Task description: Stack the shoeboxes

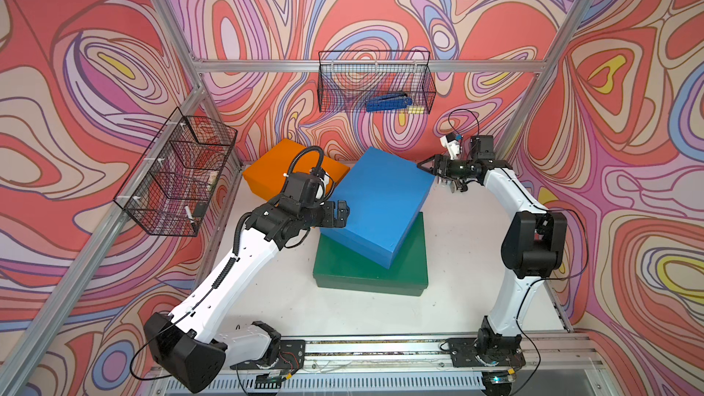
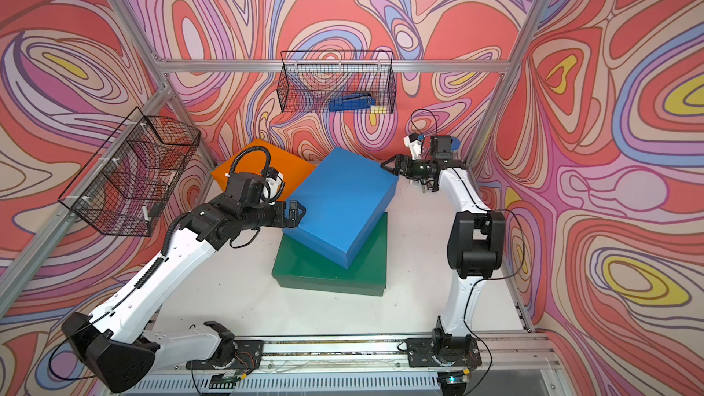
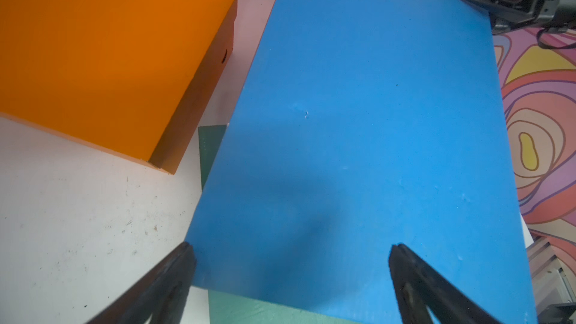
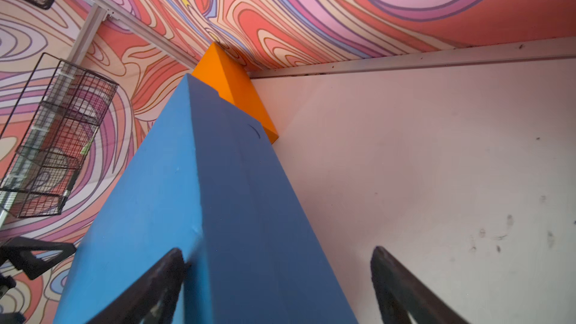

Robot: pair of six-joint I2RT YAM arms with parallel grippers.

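Note:
A blue shoebox [image 1: 381, 194] lies across the green shoebox [image 1: 370, 275], turned at an angle and overhanging it toward the back. The orange shoebox [image 1: 282, 168] is on the table at the back left. At the blue box's left edge is my left gripper [image 1: 340, 214], its fingers spread wide over the blue top in the left wrist view. My right gripper [image 1: 431, 164] is at the blue box's far right corner, also open. In the right wrist view, one finger [image 4: 159, 288] overlaps the blue box's edge and the other is over bare table. Neither grips anything.
A wire basket [image 1: 376, 84] holding blue items hangs on the back wall; another basket [image 1: 179, 176] hangs at left. Small tools lie by the right gripper at the back. The table [image 1: 469, 256] is clear at right and in front.

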